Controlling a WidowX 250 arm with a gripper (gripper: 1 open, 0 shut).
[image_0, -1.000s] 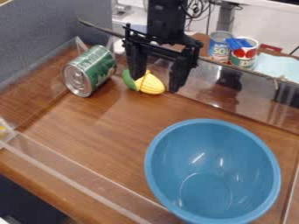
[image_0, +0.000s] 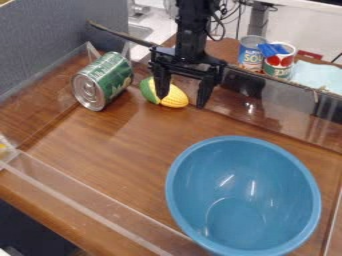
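The black gripper (image_0: 182, 94) hangs at the top centre, its two fingers apart and pointing down over a toy corn cob (image_0: 170, 100) with yellow body and green husk, which lies on the wooden surface partly hidden by the fingers. The gripper is open; whether the corn sits between the fingertips is hard to tell. A green can (image_0: 103, 80) lies on its side to the left. A blue bowl (image_0: 243, 200) takes up the lower right.
Behind a clear low wall stand a blue can (image_0: 251, 51) and a red-white can (image_0: 278, 65) near a light cloth (image_0: 317, 76). A grey panel (image_0: 40, 50) borders the left. The middle surface (image_0: 120, 150) is clear.
The gripper has come down toward the corn and shifted slightly over the last second. The corn, cans and bowl look unmoved.
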